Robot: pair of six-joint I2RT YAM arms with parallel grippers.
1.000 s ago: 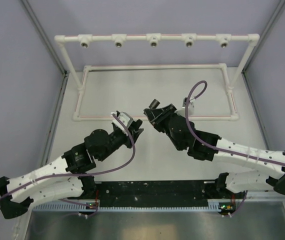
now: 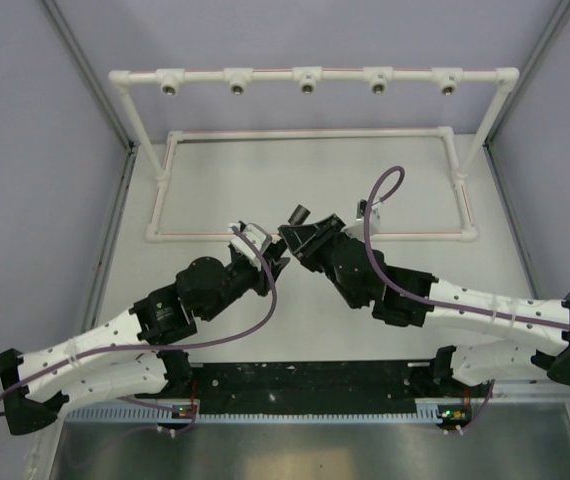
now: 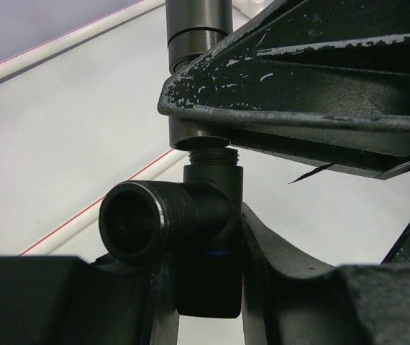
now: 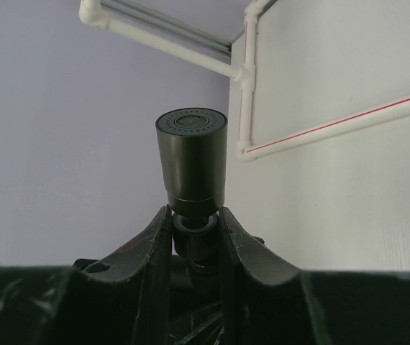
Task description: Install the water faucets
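In the left wrist view, a black faucet body (image 3: 216, 190) with a side outlet stands upright, its threaded top end bare. My left gripper is shut on its lower part. Just above that thread hangs the open lower end of a dark spray nozzle (image 3: 198, 21); whether the two touch is hard to tell, though a strip of thread still shows. My right gripper is shut on the nozzle's neck, with the perforated face pointing up in the right wrist view. From above, both grippers meet near the middle, the nozzle (image 2: 299, 214) tilted.
A white pipe frame (image 2: 275, 75) with several downward-facing fittings spans the back. Its lower rectangle (image 2: 305, 134) lies on the white board. Clear board (image 2: 315, 320) lies in front of the grippers.
My right gripper has moved left and toward the front with the nozzle, closing the gap to the left one. The left gripper has shifted only slightly to the right.
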